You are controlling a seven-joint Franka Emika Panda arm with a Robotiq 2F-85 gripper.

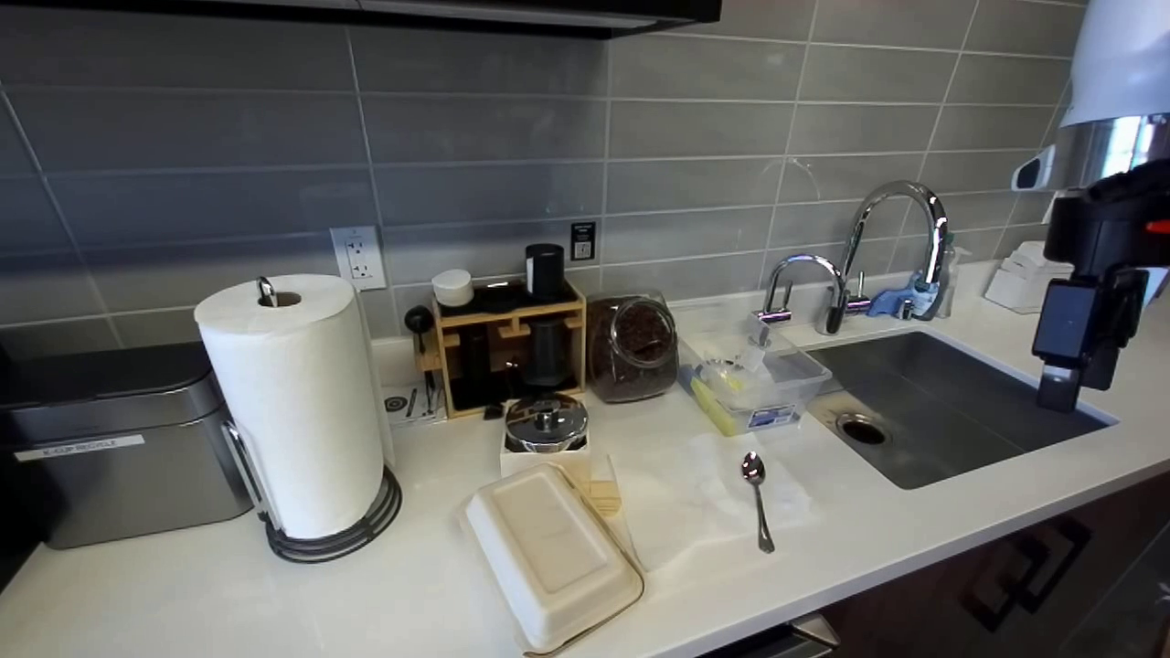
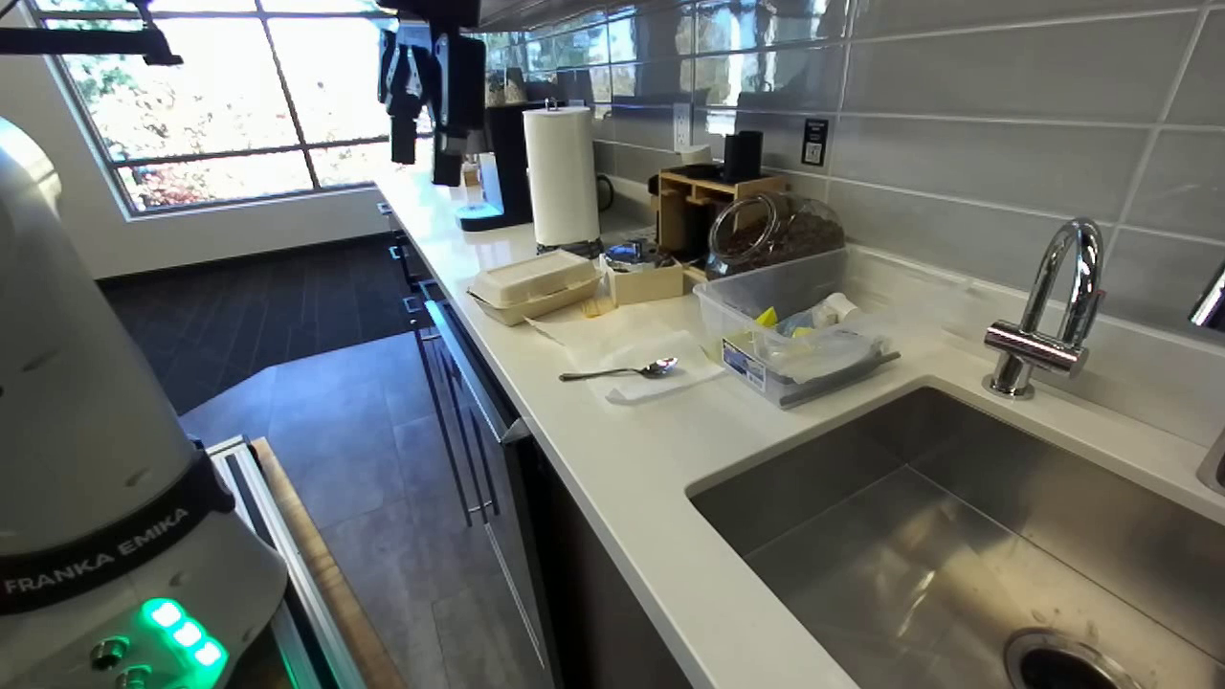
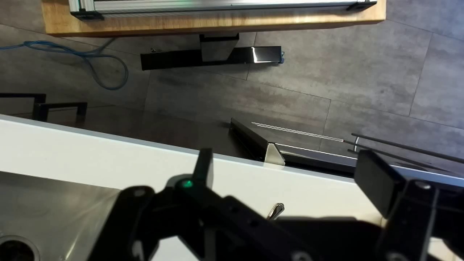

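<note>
My gripper stands open high above the counter's front edge, its fingers wide apart with nothing between them. In exterior view 1 the gripper shows at the far right, in front of the sink; exterior view 2 has the gripper at the top left. A metal spoon lies on a thin whitish sheet on the counter. Only the handle end of the spoon shows in the wrist view, the rest hidden behind the gripper. Left of it sits a closed beige takeout box.
A clear plastic bin with small items stands between the spoon and the sink. Farther along are a paper towel roll, a jar of dark contents and a wooden organizer. Two faucets rise behind the sink.
</note>
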